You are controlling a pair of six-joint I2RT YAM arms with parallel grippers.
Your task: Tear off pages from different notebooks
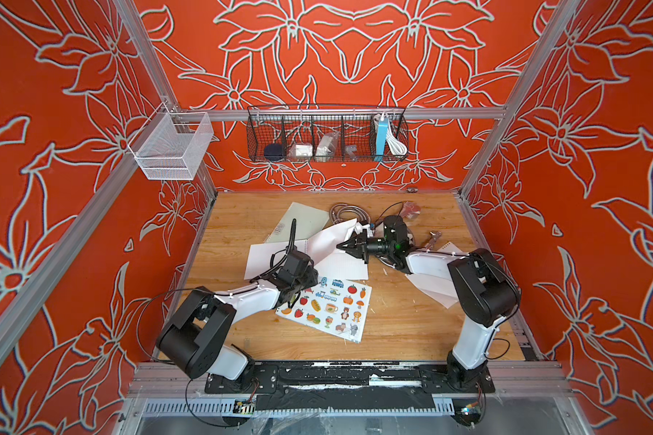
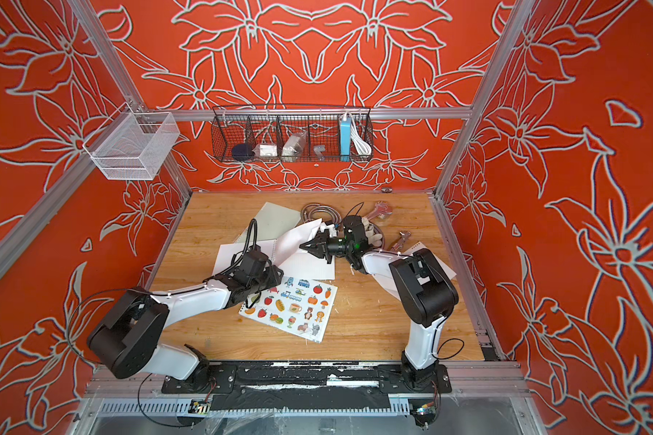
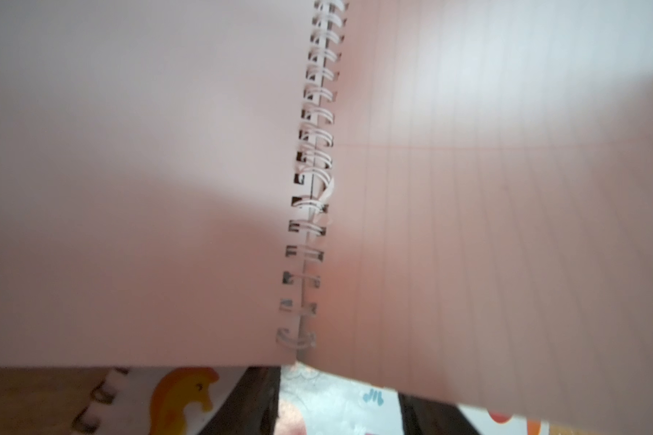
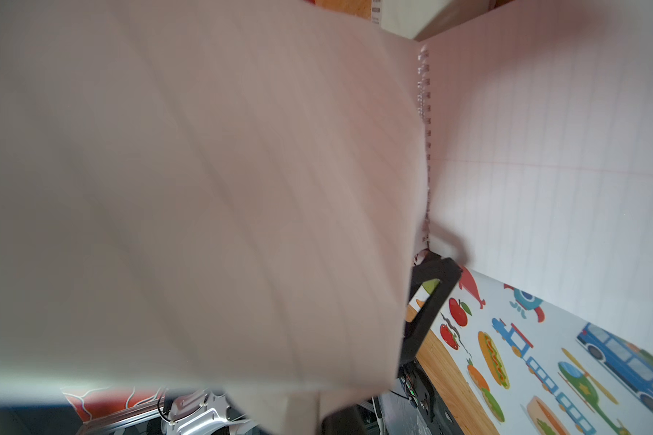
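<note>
An open spiral notebook lies in the middle of the table, a page lifted on its right. My right gripper is shut at that page, which fills much of the right wrist view. My left gripper is at the notebook's front edge by the spiral binding, fingers apart, with no page visible between them. A sticker sheet with fruit, vehicles and animals lies in front of the notebook.
A pale green notebook lies behind. Coiled hose, a wrench and more paper are at the right. Baskets hang on the walls. The front corners of the table are fairly clear.
</note>
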